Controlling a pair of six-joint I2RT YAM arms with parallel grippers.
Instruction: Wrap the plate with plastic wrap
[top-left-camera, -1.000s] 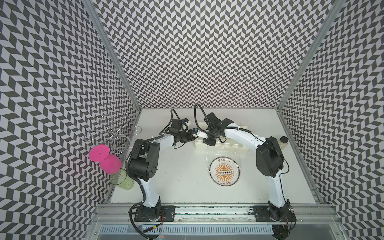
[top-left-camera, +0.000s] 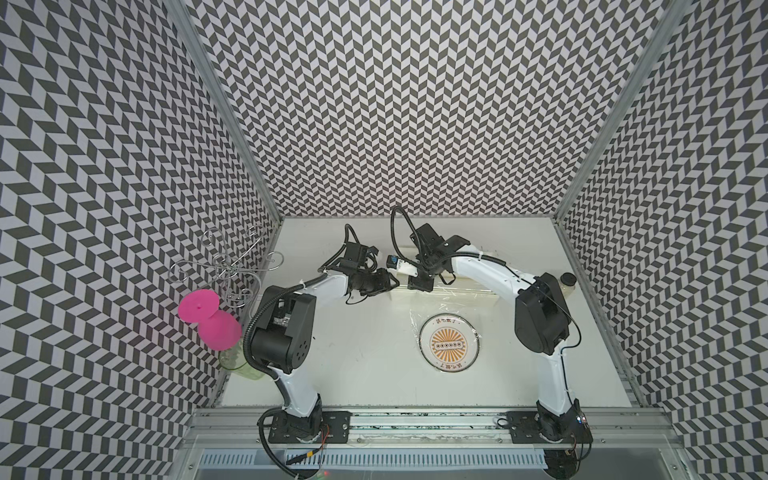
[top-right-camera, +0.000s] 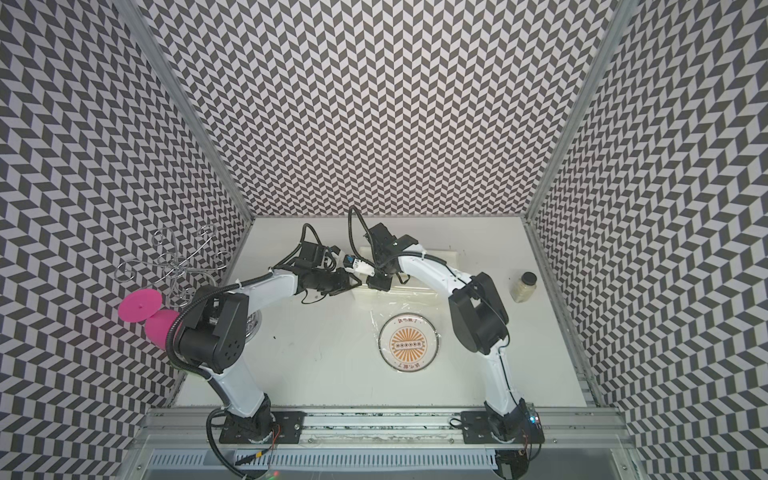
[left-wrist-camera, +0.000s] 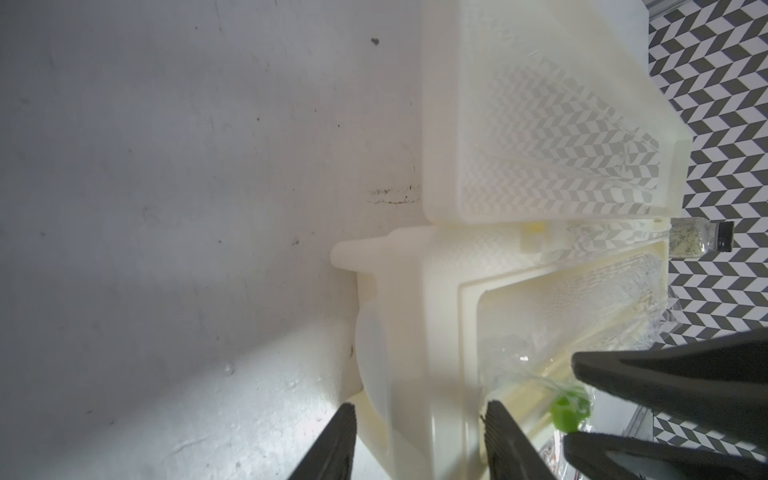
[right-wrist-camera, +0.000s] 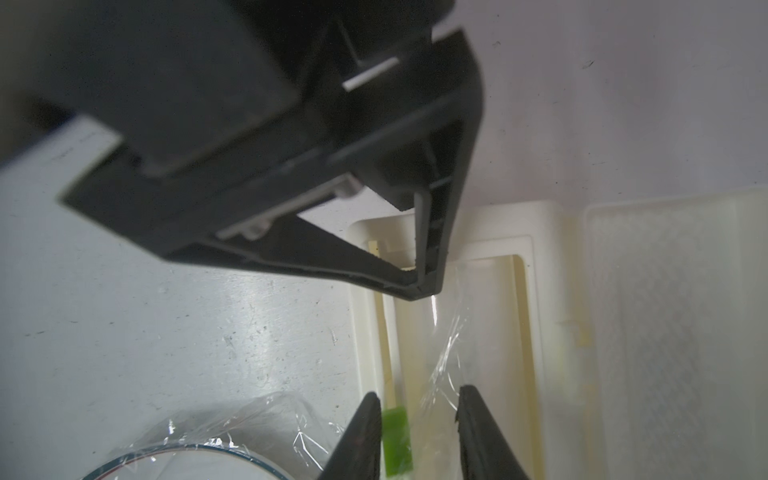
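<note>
The plate (top-left-camera: 449, 344) with an orange print lies centre front, clear plastic film (right-wrist-camera: 288, 424) bunched around its far rim in the right wrist view. Behind it is the cream wrap dispenser (left-wrist-camera: 436, 320), lid (left-wrist-camera: 544, 120) open, with film and a green piece (left-wrist-camera: 569, 408) in it. My left gripper is part open at the dispenser's left end, straddling its wall; whether it grips is unclear. My right gripper is open above the dispenser's tray, over the film and green piece.
A jar (top-right-camera: 524, 288) stands at the right. Pink items (top-left-camera: 220, 328) and a wire rack (top-left-camera: 232, 272) are at the left. A green glass stands at the front left of the table; both arms crowd the back middle.
My left arm and gripper have shifted slightly toward the front at the dispenser's left end. My right arm has barely moved; the plate stays put.
</note>
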